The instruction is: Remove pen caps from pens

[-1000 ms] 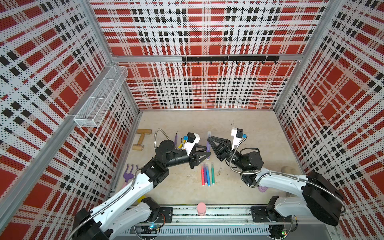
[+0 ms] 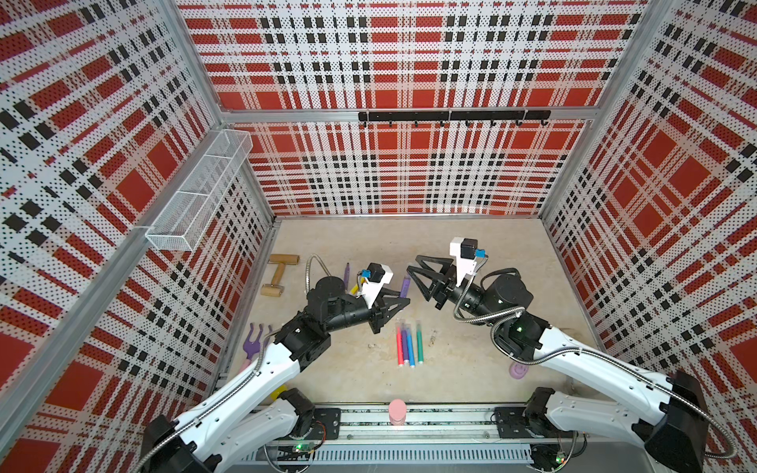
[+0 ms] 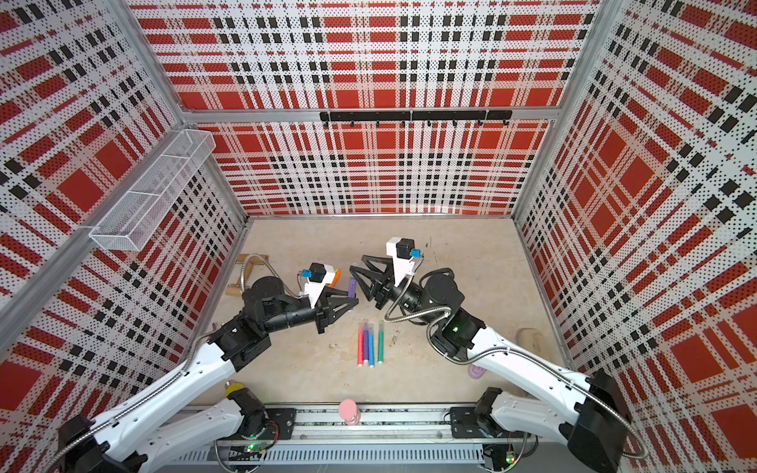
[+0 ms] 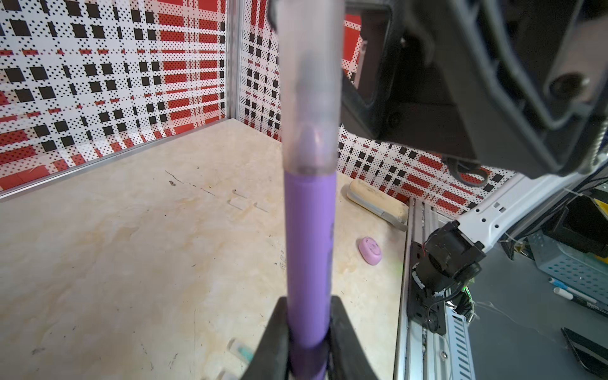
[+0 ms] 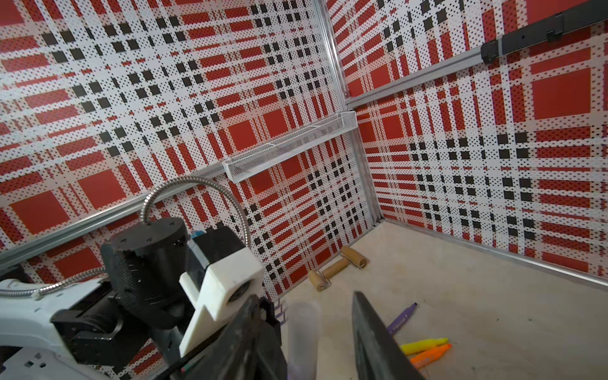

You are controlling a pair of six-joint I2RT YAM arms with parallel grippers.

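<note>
A purple pen [image 4: 308,247] stands upright, its translucent cap [image 4: 310,95] still seated over the tip. My left gripper is shut on the pen's lower barrel. Around the cap, my right gripper is open; the blurred cap [image 5: 304,338] shows between its fingers in the right wrist view, and I cannot tell whether either finger touches it. On the table in front of the arms lie a red pen [image 2: 399,347], a blue pen [image 2: 410,351], a green pen [image 2: 419,347] and a darker one, with clear ends pointing away.
A purple marker [image 5: 402,318], a yellow highlighter [image 5: 424,345] and an orange one [image 5: 430,356] lie beyond the left arm. A wooden object [image 2: 280,276] sits at the far left. The back right tabletop is clear.
The right gripper was shut at the cap and now stands open, its arm shifted slightly up. My left gripper keeps the purple pen, moved slightly left.
</note>
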